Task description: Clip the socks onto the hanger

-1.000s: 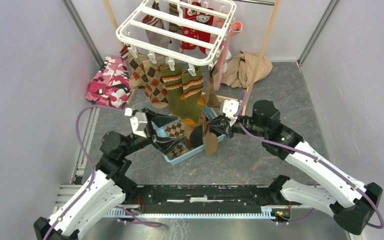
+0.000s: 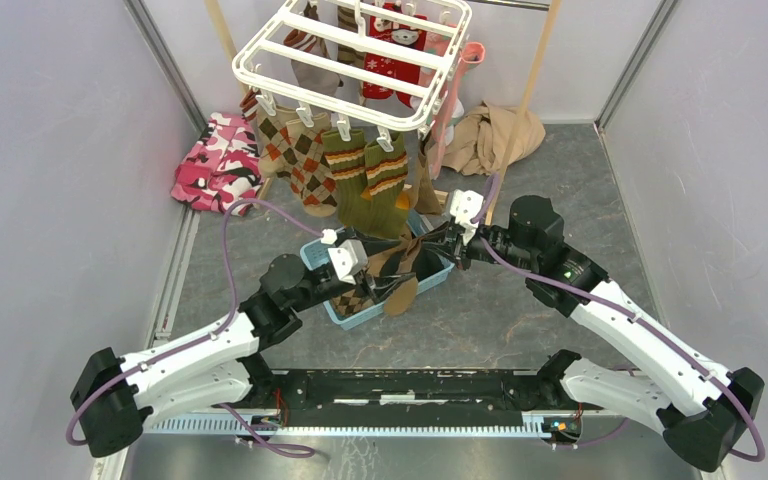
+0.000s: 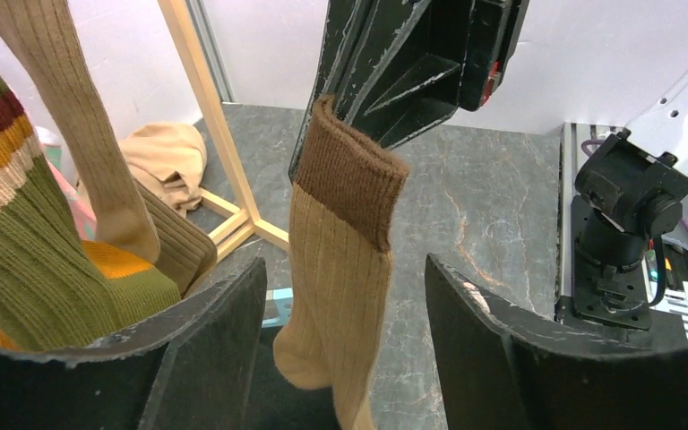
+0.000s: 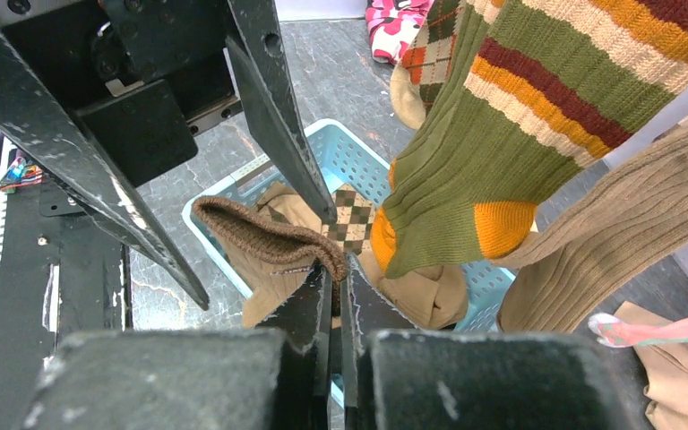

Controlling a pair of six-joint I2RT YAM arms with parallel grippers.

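Note:
A plain brown sock (image 3: 340,269) hangs by one side of its dark cuff from my right gripper, which is shut on the edge of that cuff. The cuff's top gapes a little. My left gripper has its fingers parted, one on each side of this sock, and neither finger visibly touches it. In the top view the two grippers meet over the basket (image 2: 365,316), just below the white hanger (image 2: 350,75). Striped green socks (image 2: 360,180) and argyle socks (image 2: 305,160) hang from the hanger's front clips (image 2: 344,130).
More socks lie in the blue basket. Another brown sock (image 4: 609,224) hangs right beside the green pair, close to the right gripper. Wooden posts (image 2: 525,100) stand at the sides. Pink camouflage cloth (image 2: 220,165) and beige cloth (image 2: 495,140) lie on the floor.
My left gripper has moved right and come to either side of the hanging brown sock, its fingers closer together. The right arm has shifted only slightly, still gripping the cuff.

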